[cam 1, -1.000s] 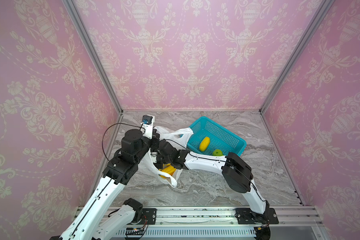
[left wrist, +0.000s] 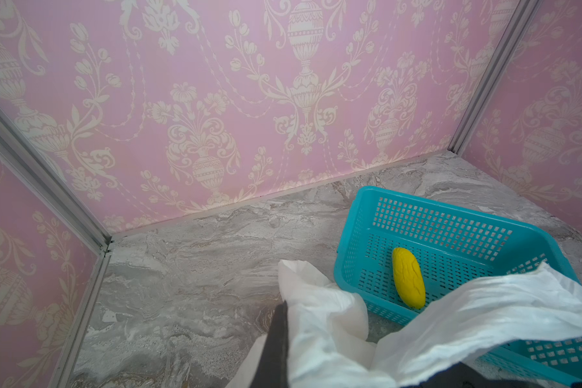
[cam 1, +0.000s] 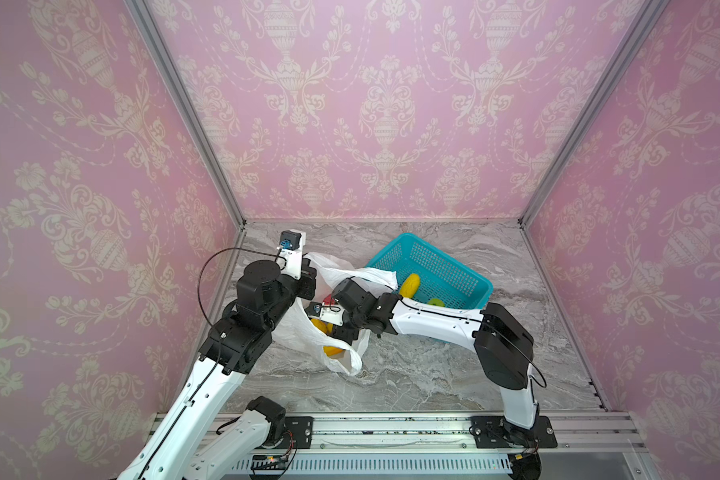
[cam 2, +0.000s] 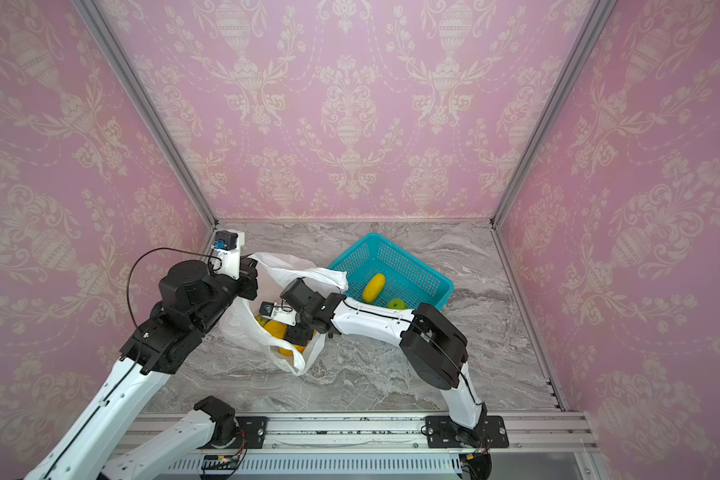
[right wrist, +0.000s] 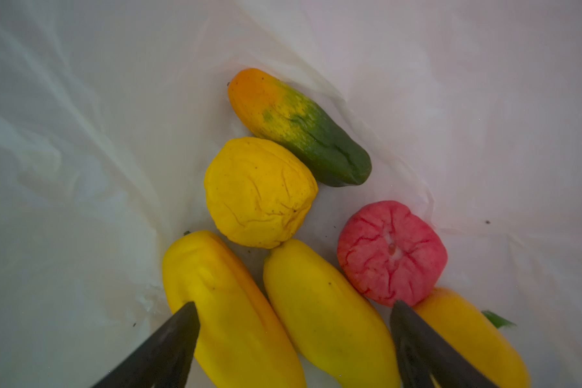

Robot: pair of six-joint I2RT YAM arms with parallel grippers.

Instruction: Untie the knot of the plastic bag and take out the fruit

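The white plastic bag stands with its mouth spread. My left gripper is shut on its upper edge; in the left wrist view the white plastic bunches against a dark finger. Inside the bag, my right gripper has its fingers apart, over two long yellow fruits. Also in the bag lie a yellow round fruit, a green-and-orange fruit, a red fruit and a yellow-orange one partly behind the right finger. The lower ends of the long fruits are cut off by the frame.
A turquoise basket stands right of the bag, holding a yellow fruit and a green one. The right arm passes over its front edge. Marble tabletop is bare right of the basket.
My right gripper has shifted within the bag, moving towards the right at the end, and its arm covers more of the basket. The bag's right flap has swung towards the basket. My left arm has barely moved.
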